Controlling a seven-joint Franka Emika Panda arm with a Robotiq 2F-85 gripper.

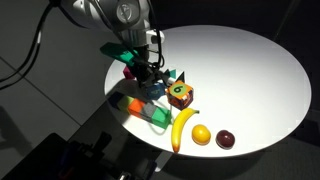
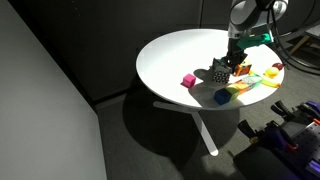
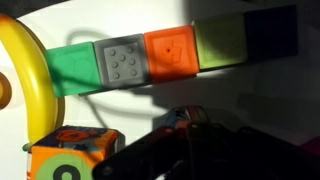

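Note:
My gripper is shut, its dark fingertips close together low in the wrist view; no held object can be made out. It hovers beside a row of blocks: green, grey, orange, yellow-green and dark blue. A patterned picture cube lies to the lower left. In exterior view 1 the arm covers part of the area around the gripper, with the picture cube just right of it.
A banana, an orange fruit and a dark red fruit lie near the front edge. One pink block sits apart, near a dark mesh container. Much of the white table is bare.

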